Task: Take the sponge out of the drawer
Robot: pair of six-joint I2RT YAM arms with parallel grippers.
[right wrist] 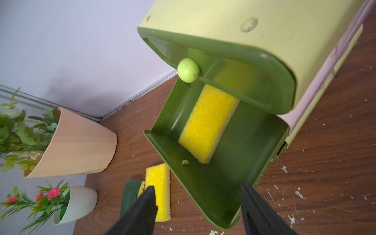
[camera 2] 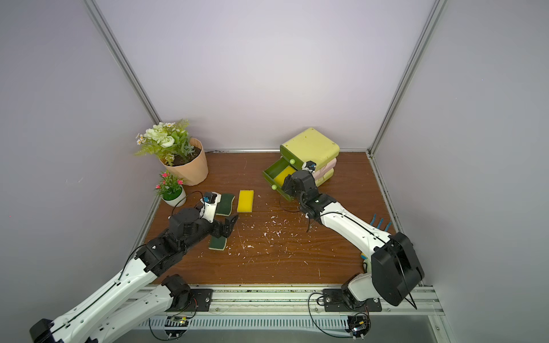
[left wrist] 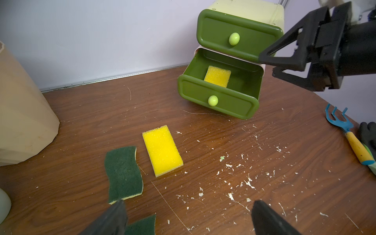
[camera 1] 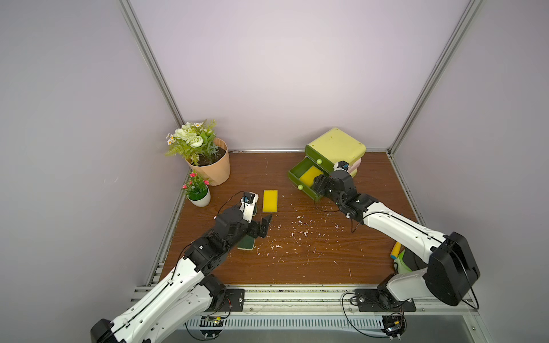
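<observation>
A yellow sponge [right wrist: 210, 123] lies inside the pulled-out green drawer [right wrist: 195, 188], its far end hidden under the upper drawer. My right gripper is open above the drawer's front and right side, with nothing between its fingers. The left wrist view shows it from the side, beside the cabinet [left wrist: 250, 7] and higher than the lower drawer. Over the table's left half, my left gripper stands open and empty, near another yellow sponge [left wrist: 162, 150] on the wood.
Two dark green sponges, one [left wrist: 123, 172] beside the yellow one, lie on the left. A large flower pot [camera 1: 216, 165] and a small white pot [camera 1: 200, 197] stand at the back left. White scraps litter the middle. A hand rake [left wrist: 354, 146] lies at the right.
</observation>
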